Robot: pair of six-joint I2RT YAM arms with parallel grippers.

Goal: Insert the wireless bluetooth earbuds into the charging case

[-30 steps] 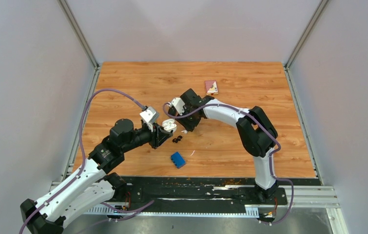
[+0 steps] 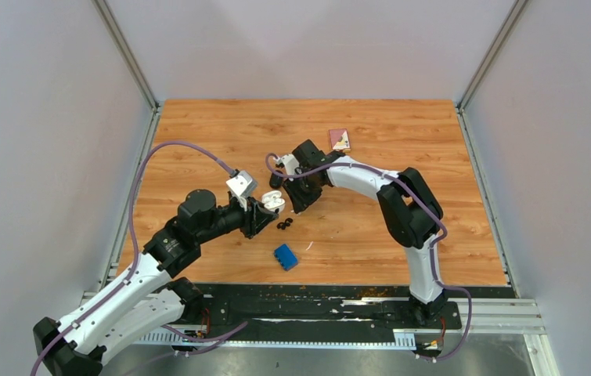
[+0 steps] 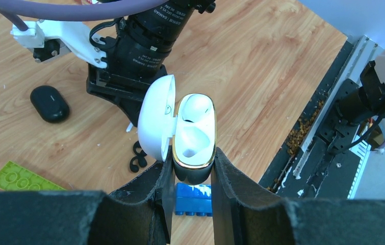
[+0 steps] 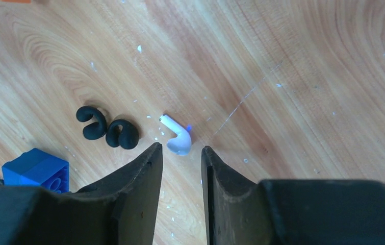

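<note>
My left gripper is shut on the open white charging case (image 3: 195, 138), its lid raised and both slots visible. My right gripper points down at the table, fingers part open, around the near end of a white earbud (image 4: 179, 143) that lies on the wood between or just beyond the fingertips; whether they touch it is unclear. The right gripper body is behind the case in the left wrist view.
Black coiled pieces (image 4: 121, 133) lie beside the earbud. A blue brick (image 2: 286, 257) is near the front, a green brick (image 3: 24, 178) and black oval object (image 3: 50, 104) farther off, a pink card (image 2: 339, 139) at the back.
The right arm's wrist has shifted slightly, its cable rising toward the back. The left arm and the case look practically unmoved.
</note>
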